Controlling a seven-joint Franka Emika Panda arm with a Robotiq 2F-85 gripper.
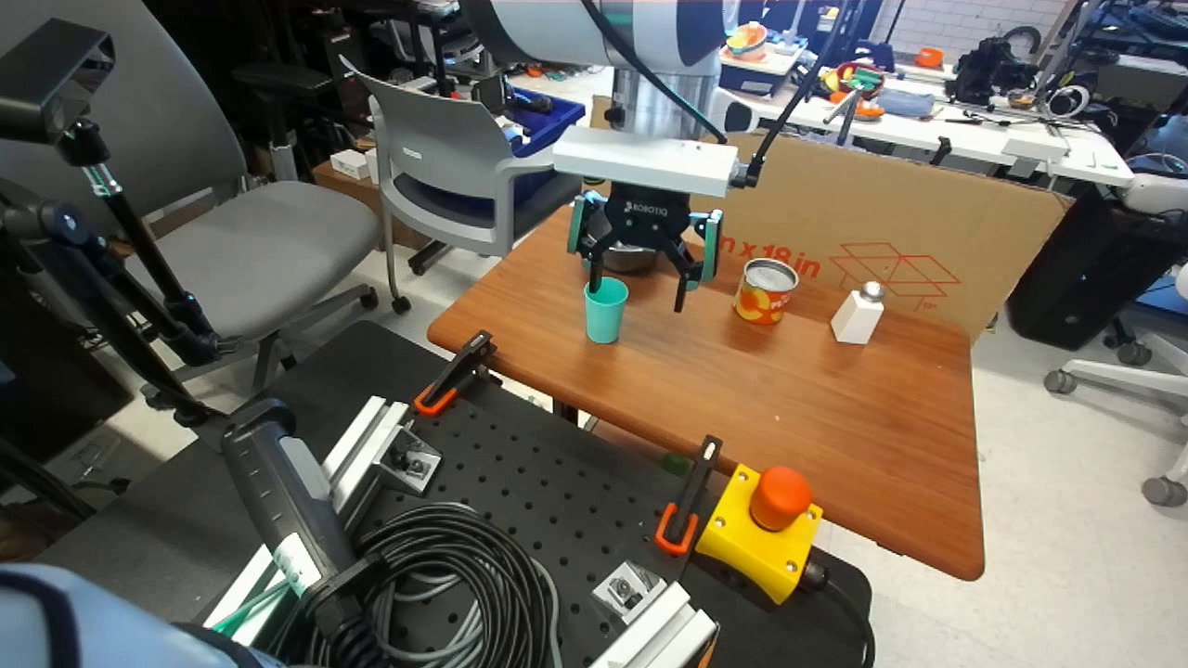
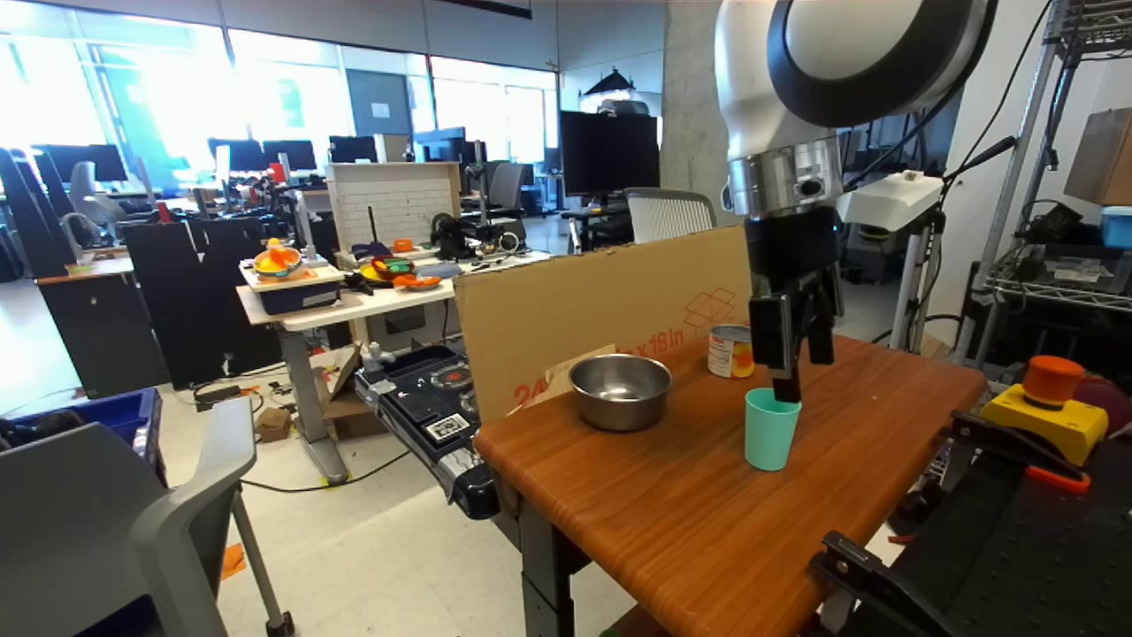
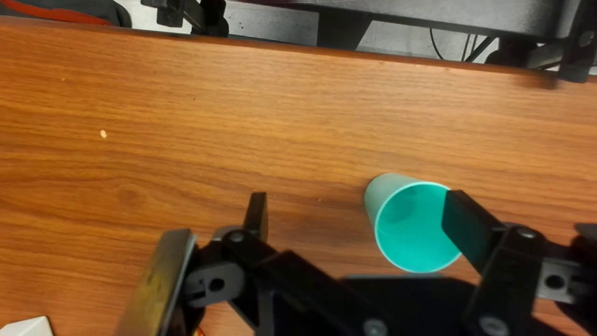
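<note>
An empty teal cup stands upright on the wooden table, its mouth facing up in the wrist view. My gripper hangs above the table with its fingers spread wide apart. Seen from the wrist, the cup is nearer the right-hand finger, which overlaps the far side of its rim. The left-hand finger is over bare wood. In the second exterior view a fingertip crosses in front of or over the rim of the cup; whether it touches cannot be told. Nothing is gripped.
A metal bowl sits toward one end of the table. A can and a white bottle stand toward the back, before a cardboard panel. Clamps hold the near edge. The front right of the table is clear.
</note>
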